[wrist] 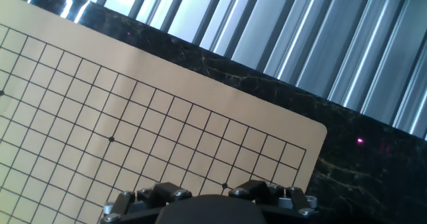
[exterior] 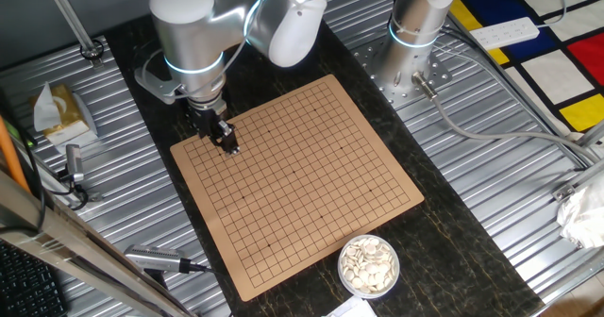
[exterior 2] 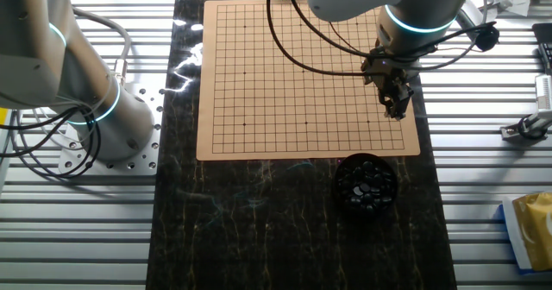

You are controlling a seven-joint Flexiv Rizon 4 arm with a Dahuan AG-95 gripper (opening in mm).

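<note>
A tan go board (exterior: 293, 171) with a black grid lies on the dark marble table, and no stones show on its visible part. Over its corner area near the tissue box side hangs my gripper (exterior: 232, 150), pointing down. In the second exterior view, the gripper (exterior 2: 397, 114) appears over the board's lower right part. White stones fill a clear round bowl (exterior: 369, 266) beside the board. A black bowl (exterior 2: 365, 185) of black stones stands by the opposite edge. The wrist view shows only dark finger linkages at the bottom; the fingertips and anything between them are hidden.
The dark table (exterior 2: 250, 230) is bare around the black bowl. Hanging cables (exterior 2: 297, 61) loop beside the arm. A tissue box (exterior: 66, 119) and a grey device (exterior: 156, 258) sit off the table on the ribbed metal surface. A white object (exterior: 354, 308) lies near the white-stone bowl.
</note>
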